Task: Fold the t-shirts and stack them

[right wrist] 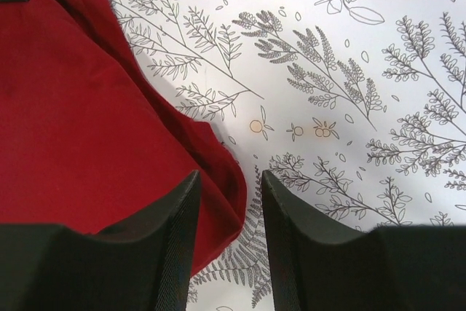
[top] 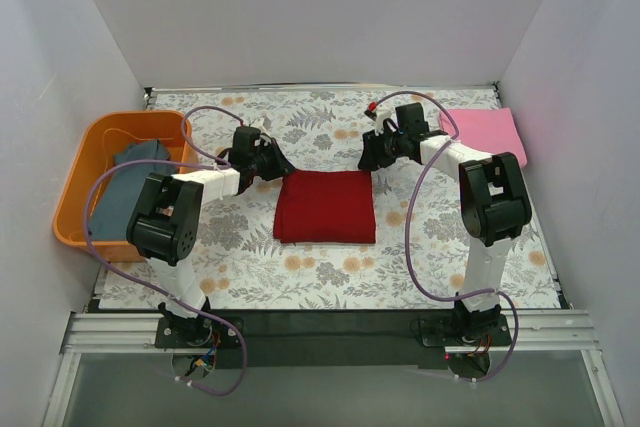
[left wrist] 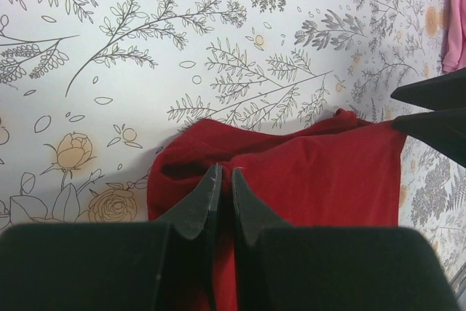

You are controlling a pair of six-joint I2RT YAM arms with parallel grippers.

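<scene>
A dark red t-shirt (top: 325, 209), folded to a near square, lies flat at the middle of the table. At its far left corner my left gripper (top: 291, 171) is shut on the cloth; in the left wrist view a red fold (left wrist: 227, 167) shows pinched between its fingertips. My right gripper (top: 365, 164) is at the far right corner, open. The right wrist view shows the shirt's edge (right wrist: 237, 202) at the fingers, partly under the left one. A folded pink t-shirt (top: 483, 137) lies at the table's far right.
An orange bin (top: 72, 197) with dark teal cloth (top: 130, 197) in it stands at the left. The patterned table (top: 325, 282) is bare in front of the red shirt and behind it. Purple cables (top: 409, 247) loop beside both arms.
</scene>
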